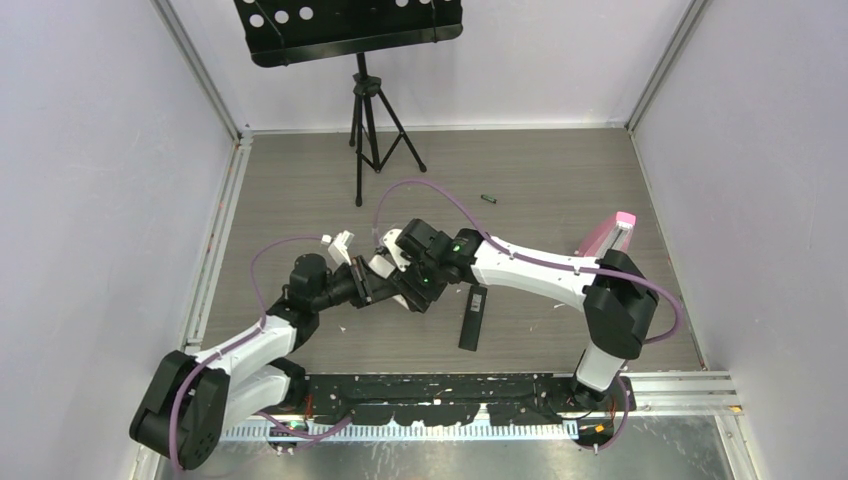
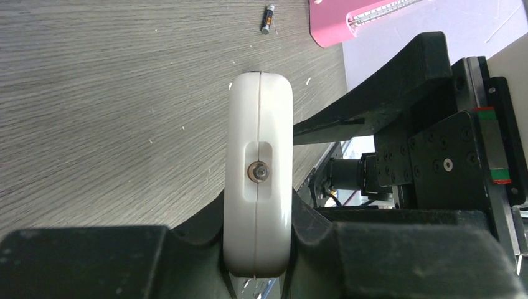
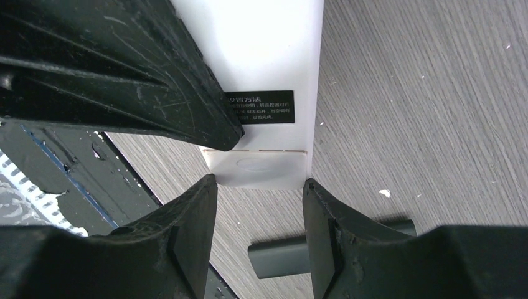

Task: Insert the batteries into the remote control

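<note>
The white remote control [image 2: 258, 118] is held off the table, end-on in the left wrist view, with a small round emitter at that end. My left gripper is shut across its body. In the right wrist view the back of the remote [image 3: 261, 50] carries a black label. Below it lies the end cover [image 3: 258, 169], a thin brownish seam between them. My right gripper is shut with its fingertips at the two sides of that cover. One battery [image 1: 488, 198] rests alone at the back of the table. The compartment's inside is hidden.
A long black object [image 1: 473, 318] lies on the table just below the right arm. The pink object [image 1: 608, 238] stands at the right side. A black music stand [image 1: 364, 120] is at the back. The left table area is free.
</note>
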